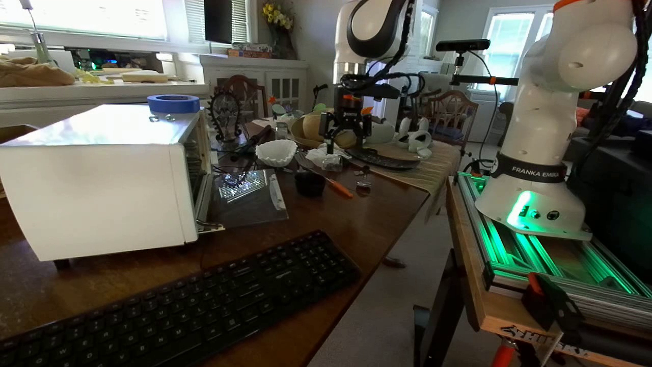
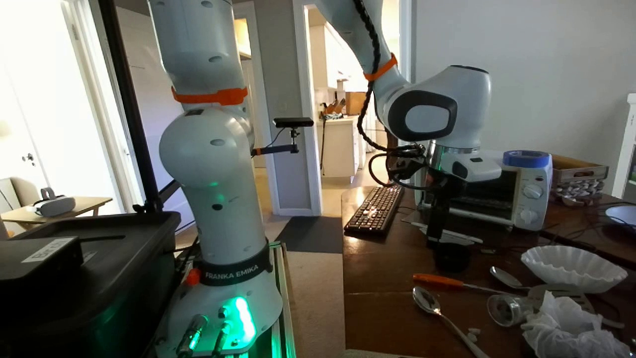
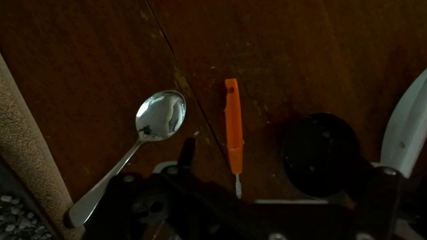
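Observation:
My gripper [image 1: 346, 143] hangs over the cluttered end of the wooden table, open, with nothing between its fingers. In the wrist view an orange-handled utensil [image 3: 234, 128] lies below the gap between the fingers; its metal shaft runs under the gripper. To its left rests a shiny metal spoon [image 3: 160, 116], bowl upward. A round black cup [image 3: 320, 154] stands to its right, partly covered by a dark finger. From the second exterior view, the gripper [image 2: 438, 229] appears in front of or above that black cup [image 2: 451, 257], and its fingertips are hard to separate.
A white fluted bowl [image 2: 572, 268], a clear glass jar [image 2: 507, 309] and crumpled white paper [image 2: 569, 331] crowd the nearby table. The white toaster oven [image 1: 104, 195] has its door down. A black keyboard [image 1: 201, 293] lies along the front. Bare wood shows around the orange handle.

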